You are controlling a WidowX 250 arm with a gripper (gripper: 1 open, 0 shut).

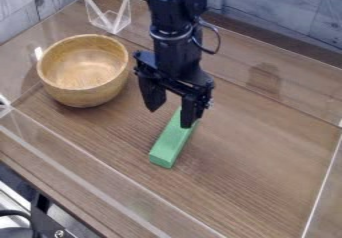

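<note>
My dark gripper [174, 104] hangs over the middle of the wooden table, open, its fingers spread just above and around the upper end of a green bar [168, 146]. The bar lies lengthwise on the table, its lower end toward the front. I cannot tell whether the fingers touch it.
A tan wooden bowl [86, 49] sits at the left. A clear plastic stand is at the back left. The right side of the table [267, 132] is clear.
</note>
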